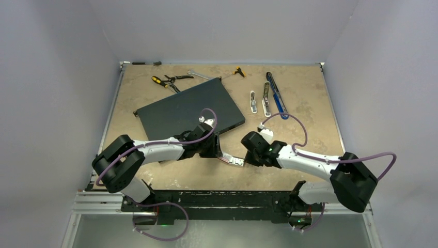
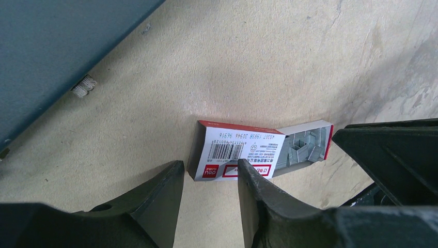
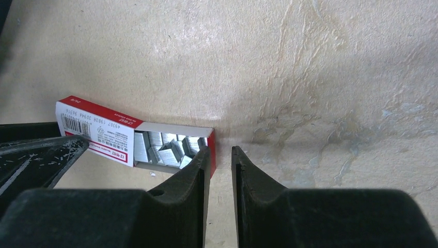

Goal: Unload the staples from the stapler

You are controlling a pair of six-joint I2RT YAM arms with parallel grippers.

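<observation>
A red-and-white cardboard box [image 2: 217,144] lies on the table with its tray [image 3: 170,147] slid partly out to the right, showing several grey staple blocks inside. My left gripper is shut on the box's sleeve at its left part. My right gripper is part open at the tray's red end, the left finger against or just over that end, nothing clearly between the fingers. Two small staplers [image 1: 253,102] stand at the back right beside a long blue-and-black tool [image 1: 277,98].
A large dark panel [image 1: 186,103] lies diagonally behind my left gripper. Pliers [image 1: 175,88], a wrench [image 1: 199,75] and other tools lie along the back. The table right of the box is clear, and behind my right gripper lie the staplers and the long blue-and-black tool.
</observation>
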